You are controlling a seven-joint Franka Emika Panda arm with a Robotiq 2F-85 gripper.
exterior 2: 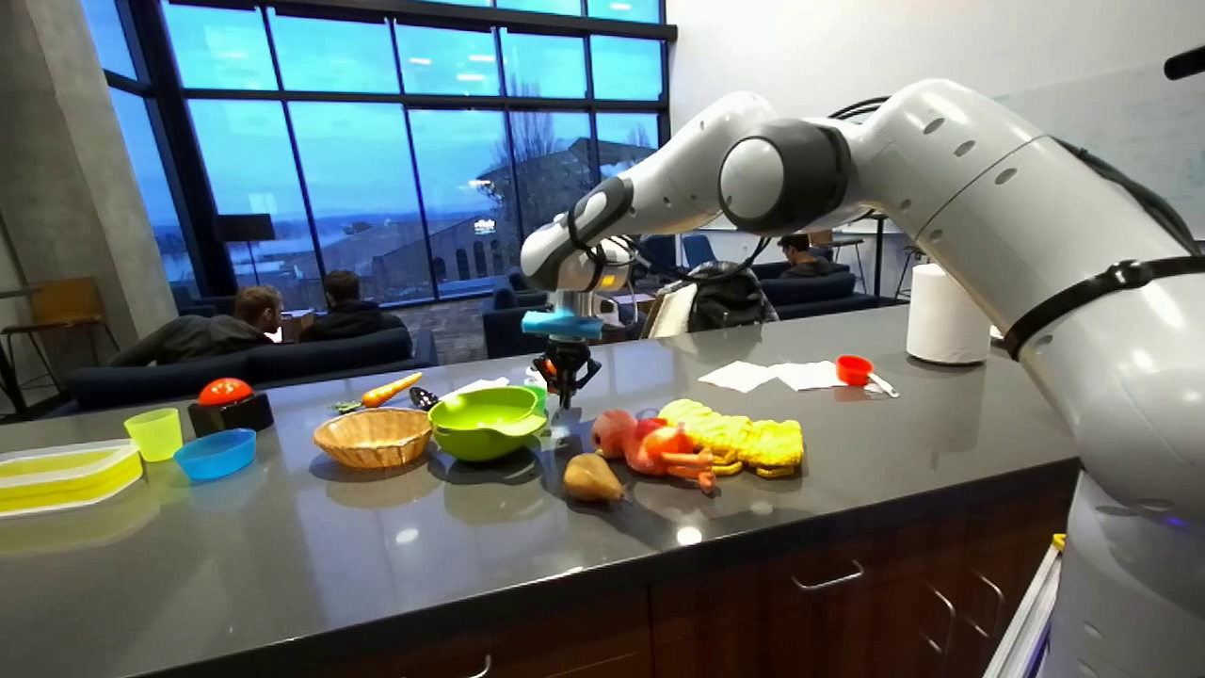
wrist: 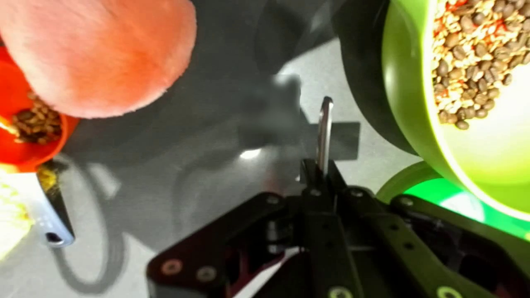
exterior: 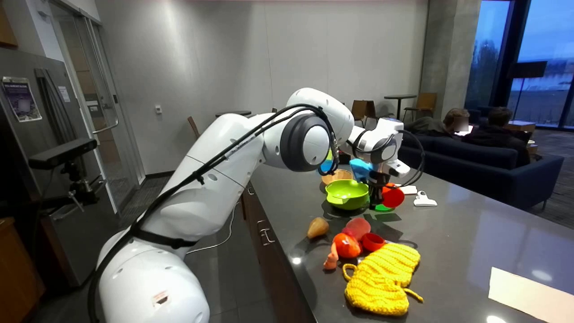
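My gripper is shut on a thin metal handle (wrist: 324, 134), whose bare end sticks out past the fingertips in the wrist view. A red round cup (exterior: 393, 196) shows beside the fingers in exterior view 1, seemingly on that handle; the wrist view hides it. Close by the gripper is a green bowl (wrist: 410, 74), holding coffee beans, pale grains and red bits. A second red cup (wrist: 37, 154) with brown seeds inside lies at the wrist view's left, partly under a pink-orange fruit (wrist: 99, 54).
A pear (exterior 2: 592, 479), a yellow knit piece (exterior 2: 734, 439) and a wicker basket (exterior 2: 375, 439) are on the counter. Something green (wrist: 447, 196) lies beside the bowl. White clips (exterior: 425, 199) sit behind the gripper. The counter's front stretch is clear.
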